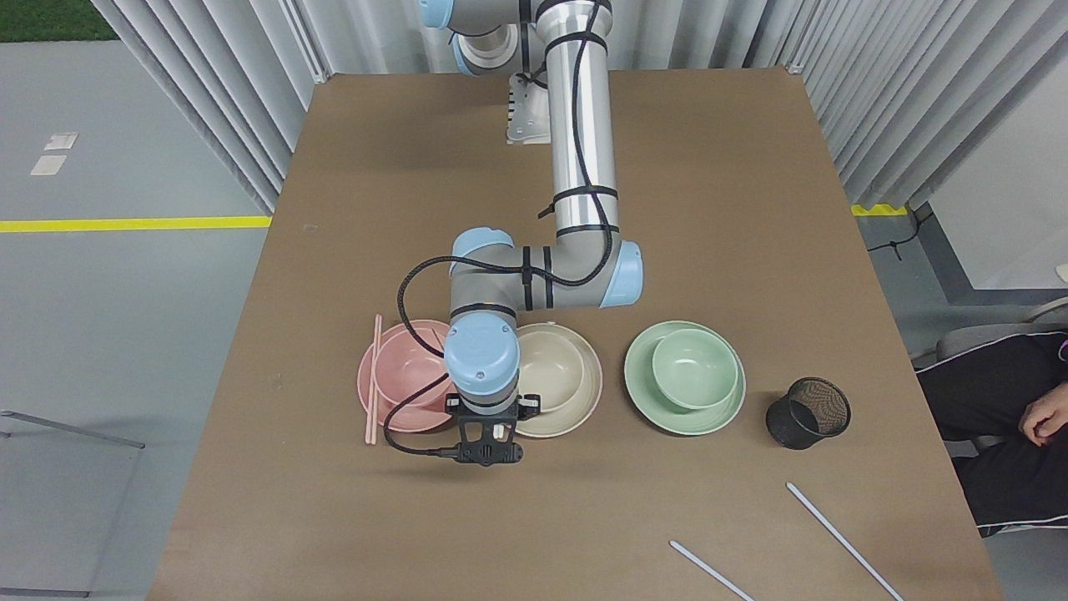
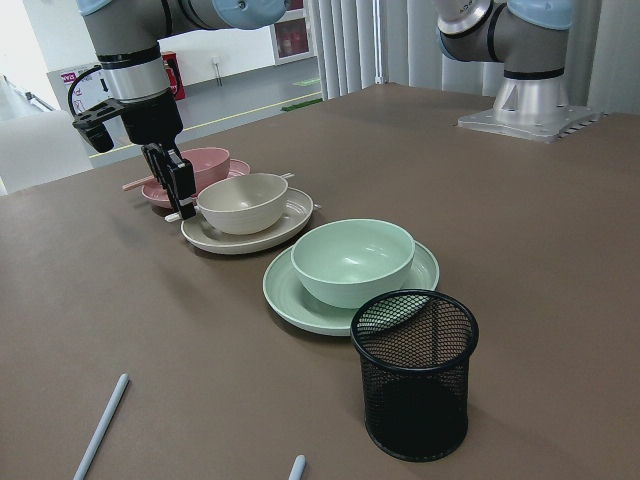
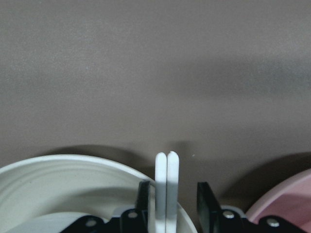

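My gripper is open, pointing down at the left side of the cream plate. Between its fingers, apart from them, lies a pair of white chopsticks across that plate's edge, beside the cream bowl. A pink bowl on a pink plate, with pink chopsticks, sits just to the left in the front view.
A mint bowl on its plate and a black mesh holder stand to the right. Two thin light sticks lie near the front right. The left front of the table is clear. A person sits at the right edge.
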